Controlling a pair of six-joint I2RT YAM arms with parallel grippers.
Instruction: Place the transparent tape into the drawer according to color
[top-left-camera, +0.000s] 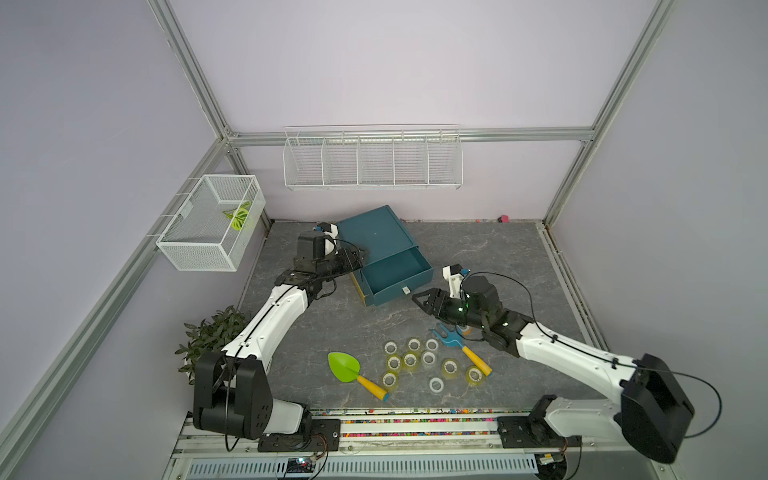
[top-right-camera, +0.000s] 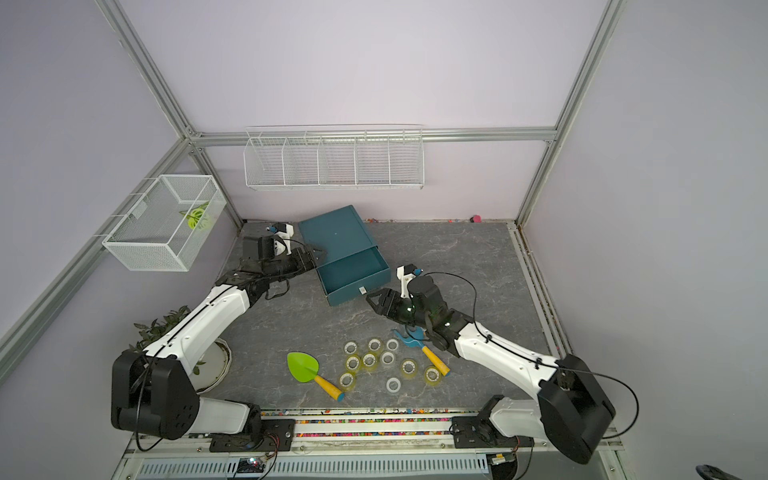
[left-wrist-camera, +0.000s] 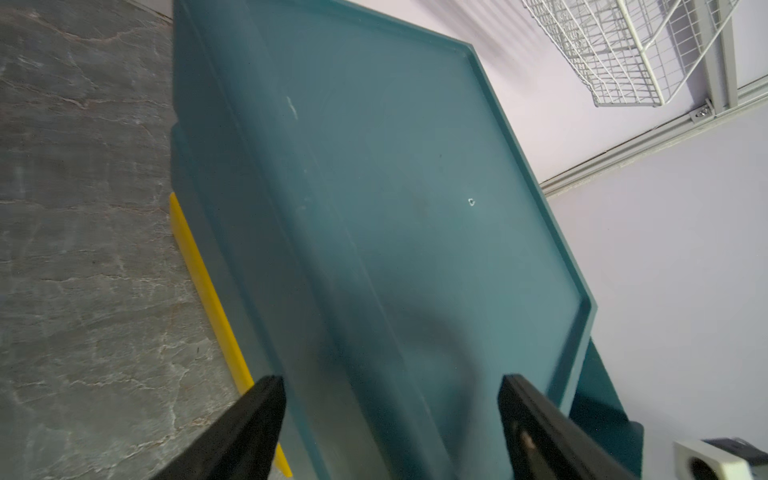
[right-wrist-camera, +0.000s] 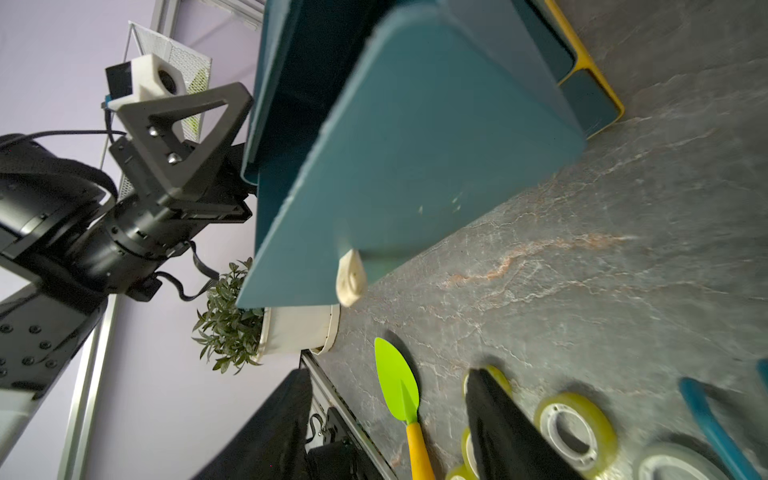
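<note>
The teal cabinet (top-left-camera: 376, 234) stands at the back of the table, its upper drawer (top-left-camera: 397, 276) pulled out and empty inside. Rolls of tape, some yellowish (right-wrist-camera: 601, 436) and some clear with white cores (top-left-camera: 436, 385), lie loose at the front middle of the table. My left gripper is open at the cabinet's left side, a finger to either side of its top edge. Just off the drawer front, my right gripper is part open with nothing between its fingers. The drawer's pale knob (right-wrist-camera: 350, 277) is clear of it.
A green trowel (top-left-camera: 344, 367) lies left of the rolls. A blue fork (top-left-camera: 450, 336) with a yellow handle lies to their right, partly under my right arm. Wire baskets (top-left-camera: 372, 160) hang on the back wall. The table's right rear is free.
</note>
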